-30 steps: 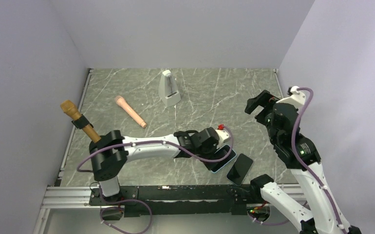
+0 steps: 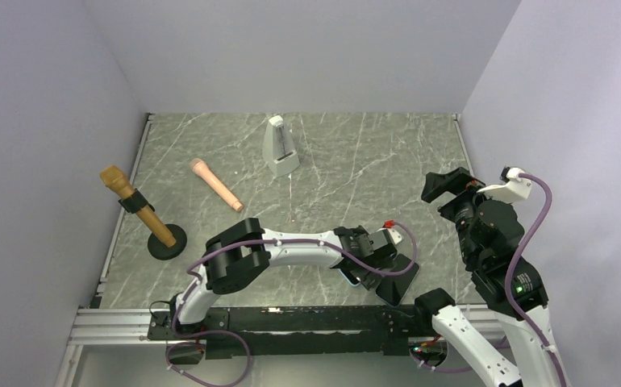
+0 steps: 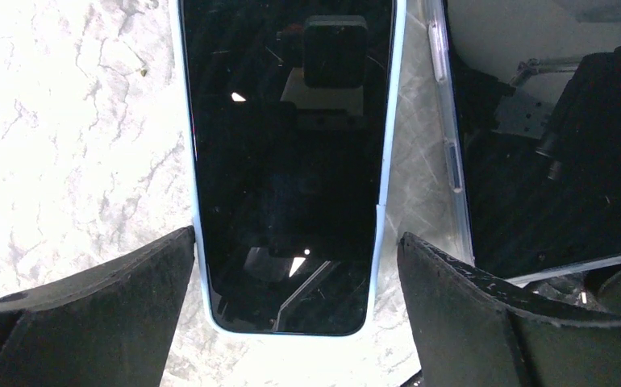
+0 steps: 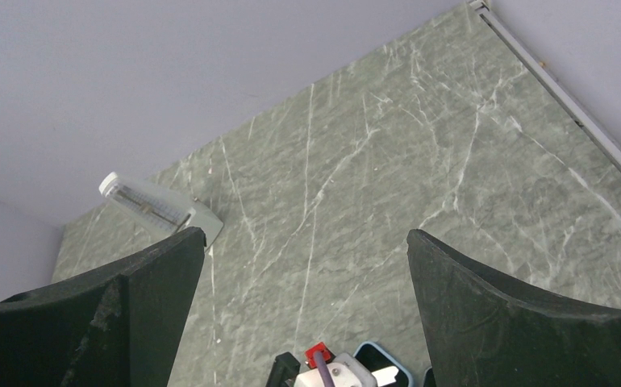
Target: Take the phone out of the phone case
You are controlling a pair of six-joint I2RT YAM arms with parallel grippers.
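Note:
A phone (image 3: pixel 283 161) with a pale blue rim lies face up on the table in the left wrist view, between the open fingers of my left gripper, whose tips are beside its long edges. A second dark phone-shaped object (image 3: pixel 549 201) with a clear edge lies to its right; in the top view it (image 2: pixel 401 286) lies near the front edge. Whether either is in a case is hard to tell. My left arm hides most of the blue-rimmed phone from above. My right gripper is open and raised over the table's right side, empty.
A white metronome (image 2: pixel 279 149) stands at the back centre. A pink microphone (image 2: pixel 214 181) lies at the left, and a gold microphone on a stand (image 2: pixel 150 218) stands at the far left. Walls border the table; its back right is clear.
My left arm has moved right, over the blue-rimmed phone. My right arm has shifted right and toward the front.

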